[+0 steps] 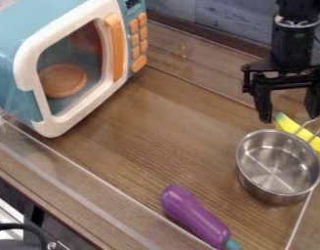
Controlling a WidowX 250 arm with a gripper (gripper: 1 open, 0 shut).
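Note:
My black gripper (288, 100) is open at the upper right, over a yellow banana (315, 145) that lies behind a steel pot (276, 168). Nothing shows between its fingers. A purple eggplant (197, 214) lies near the front of the wooden counter (137, 146). At the upper left stands a toy microwave (20, 44) in light blue and white, with orange buttons and a round orange plate inside.
The middle of the counter is clear. A grey wall (218, 14) runs along the back. A dark cable and white object lie beyond the counter's front edge at the lower left.

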